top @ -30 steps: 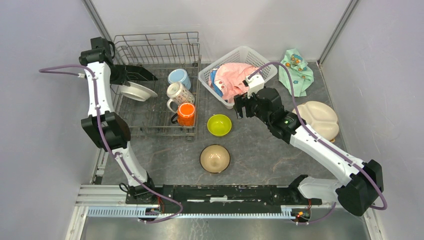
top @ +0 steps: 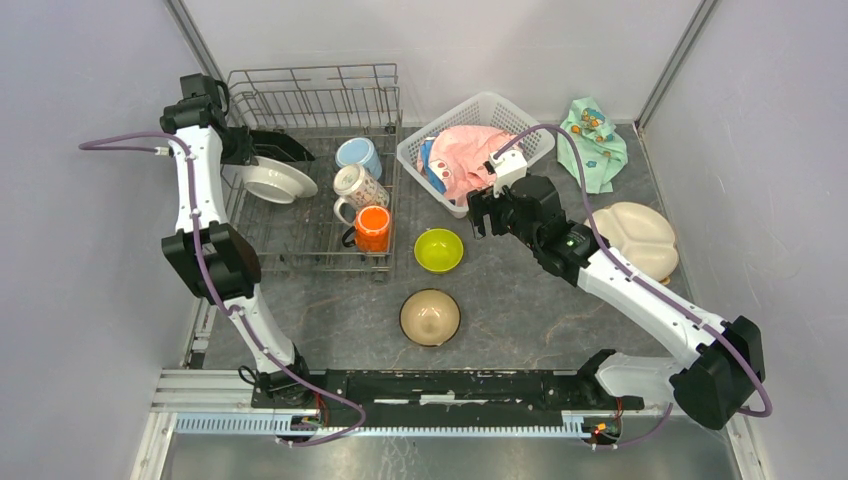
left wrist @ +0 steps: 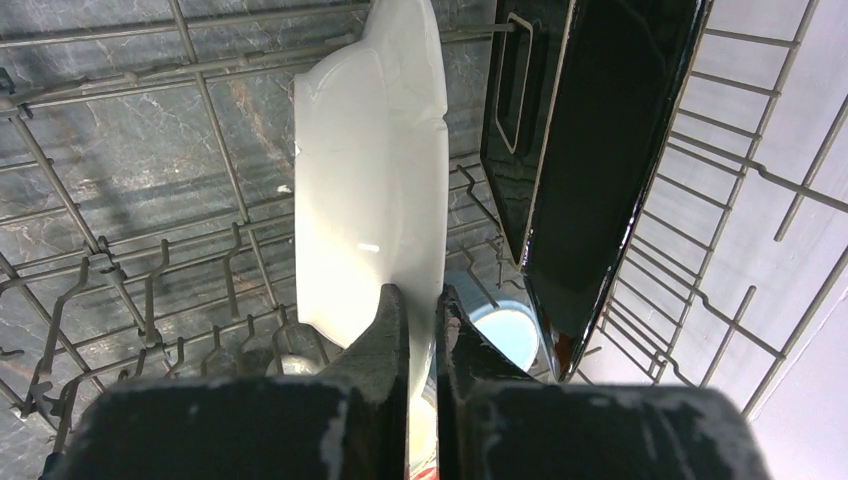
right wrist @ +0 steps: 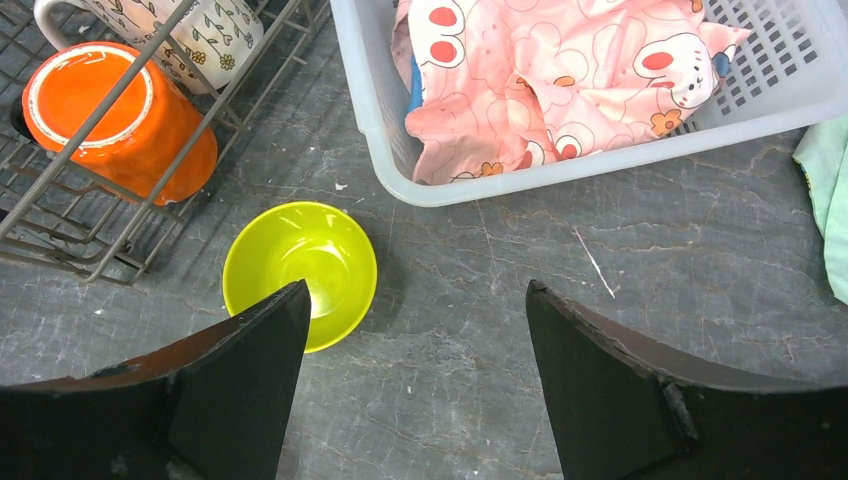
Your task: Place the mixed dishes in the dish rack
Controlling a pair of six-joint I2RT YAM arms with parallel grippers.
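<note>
My left gripper is shut on the white dish (top: 280, 182), held inside the wire rack (top: 330, 70) beside black dishes (left wrist: 610, 150). A blue cup (top: 357, 155), patterned mug (top: 355, 186) and orange mug (top: 372, 228) stand at the rack's right side. My right gripper is open and empty above the worktop, right of the lime bowl (top: 439, 250). A tan bowl (top: 429, 316) and cream divided plate (top: 632, 238) lie outside the rack.
A plastic basket (top: 420, 141) with pink cloth is at the back, right of the rack; a green cloth (top: 592, 150) lies beside it. The middle worktop is fairly clear.
The white dish and left gripper have shifted very slightly. The right arm looks unchanged.
</note>
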